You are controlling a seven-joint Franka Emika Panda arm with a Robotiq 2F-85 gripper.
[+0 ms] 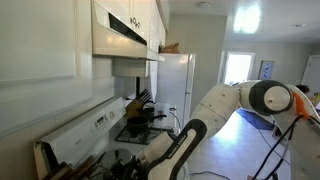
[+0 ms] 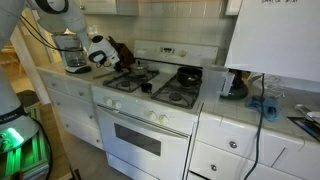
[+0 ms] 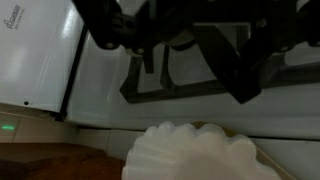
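Observation:
In the wrist view, the dark parts of my gripper fill the top of the picture, over a pale surface with dark bars. Too little light falls there to make out the gap between the fingers or anything held in it. A white fluted object (image 3: 200, 155), like a stack of paper filters, shows at the bottom edge, apart from the visible gripper parts. My white arm (image 2: 100, 50) reaches down by the counter left of the stove in exterior view 2. In exterior view 1 the gripper end is low in the picture, amid dark clutter.
A white stove (image 2: 150, 135) stands right of the arm, with a dark pan (image 2: 190, 75) on it. A mostly white coffee maker is on the left counter. Overhead, cabinets and a hood (image 1: 118, 42) line the wall. Counter right of the stove is partly clear.

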